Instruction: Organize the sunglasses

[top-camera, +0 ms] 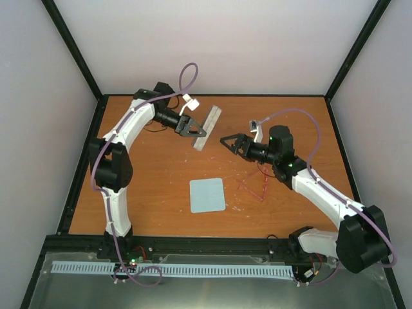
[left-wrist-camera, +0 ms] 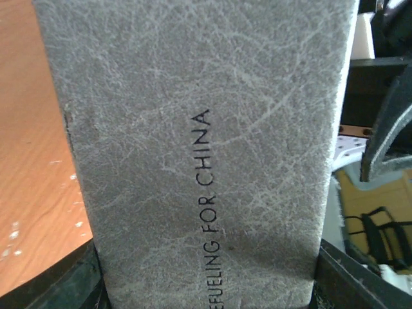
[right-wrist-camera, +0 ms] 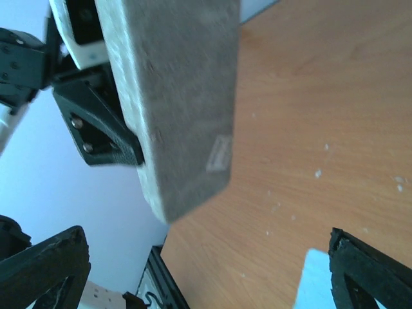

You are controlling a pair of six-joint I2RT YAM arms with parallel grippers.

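A long grey case with printed lettering is held up above the table by my left gripper, which is shut on it. In the left wrist view the case fills most of the picture between the fingers. In the right wrist view it hangs at upper left. My right gripper stands open just right of the case, nothing between its fingers. Red sunglasses can be seen on the table; whether the case holds any others is hidden.
A pale blue square cloth lies on the front middle of the wooden table. Pink-red sunglasses are on the right of the table. Much of the surface around them is bare, with walls on three sides.
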